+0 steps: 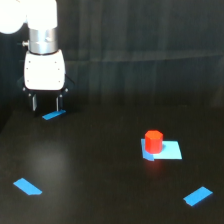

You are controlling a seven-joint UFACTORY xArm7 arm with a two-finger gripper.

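Observation:
A small red block [153,141] stands at the right of the dark table, by the left side of a pale blue square [171,150]. My gripper [46,103] hangs at the far left under the white arm, well away from the red block. Its two dark fingers [59,102] are spread apart, and nothing shows between them.
Blue strips mark the dark table [105,175]: a back left strip [54,115], a front left strip [27,187] and a front right strip [198,196]. Dark curtains [130,55] hang behind. The middle of the table is clear.

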